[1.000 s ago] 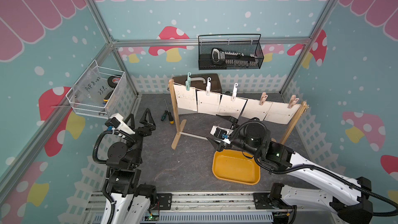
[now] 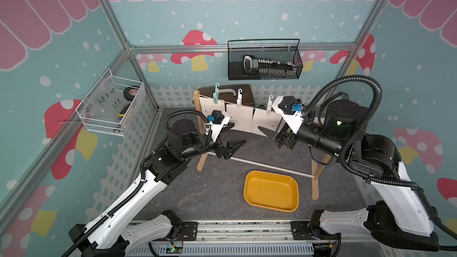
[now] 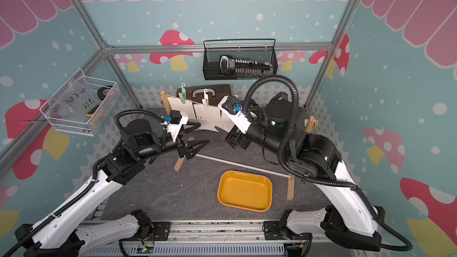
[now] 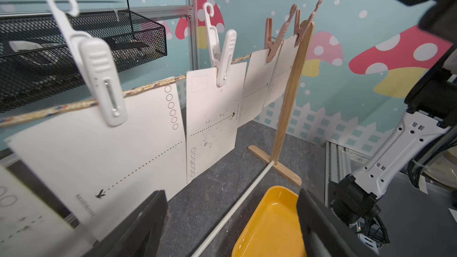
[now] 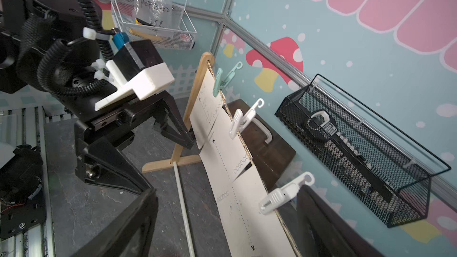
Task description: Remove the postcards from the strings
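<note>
A row of white postcards (image 2: 239, 117) hangs from a string, each held by a clothespin: a green one (image 2: 216, 93) at the left, white ones such as this clothespin (image 2: 239, 99), and pink ones such as this clothespin (image 4: 280, 33) towards the right end. My left gripper (image 2: 238, 136) stands open in front of the left postcards, nothing between its fingers. Open as well, my right gripper (image 2: 270, 138) is higher and in front of the right part of the row, its fingers empty. In the top views the right arm hides the rightmost postcards.
A yellow tray (image 2: 271, 206) lies on the floor before the string's wooden stand (image 2: 315, 180). Behind the row are a dark case (image 5: 266, 157) and a black wire basket (image 2: 264, 72). A white basket (image 2: 110, 104) hangs on the left wall. The two grippers are close together.
My left gripper has moved right and in front of the postcards from the left side. The right gripper has risen and come nearer the row. All visible postcards still hang.
</note>
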